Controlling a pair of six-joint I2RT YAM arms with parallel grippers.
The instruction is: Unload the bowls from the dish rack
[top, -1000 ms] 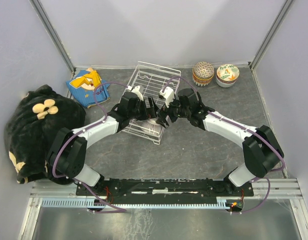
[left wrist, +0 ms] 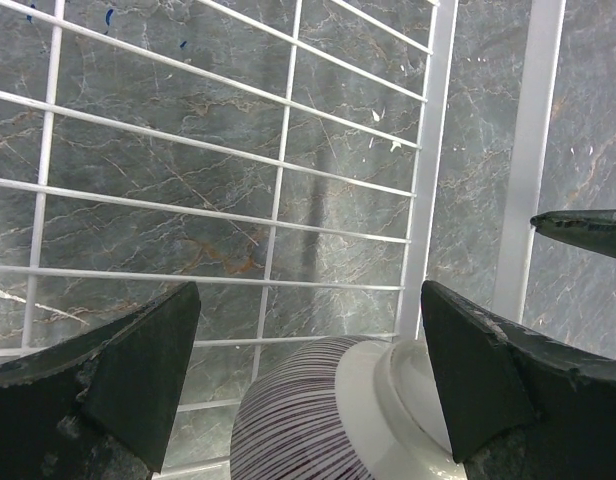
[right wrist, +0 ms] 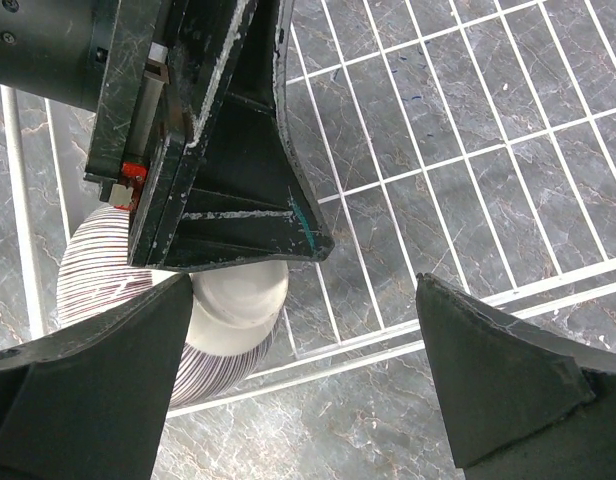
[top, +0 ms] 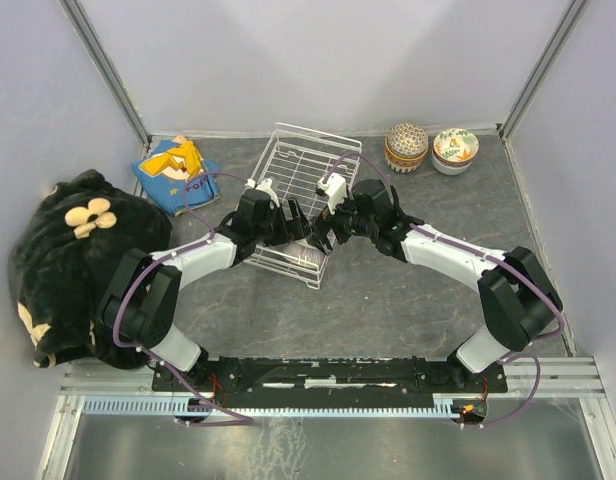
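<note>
The white wire dish rack (top: 308, 160) stands mid-table, and both grippers are over its near end. A striped bowl (left wrist: 298, 415) with a white foot leans there on its side, mostly hidden by the grippers from above. My left gripper (top: 297, 222) is open; in its wrist view the bowl's foot and striped wall show between the fingers, the foot close to the right finger (left wrist: 478, 370). My right gripper (top: 330, 232) is open beside it. Its wrist view shows the bowl (right wrist: 98, 265) partly behind its left finger (right wrist: 138, 370), with the left gripper's black finger above the foot.
Two small stacks of bowls, one brown-patterned (top: 406, 140) and one with a floral bowl (top: 455, 147) on top, stand at the back right. A blue and yellow cloth (top: 173, 178) and a black plush cushion (top: 88, 270) lie left. The right table is otherwise clear.
Compared with a second ago, my left gripper has shifted slightly left and down in the top view. The right gripper has moved very slightly. The rack and stacked bowls stay put.
</note>
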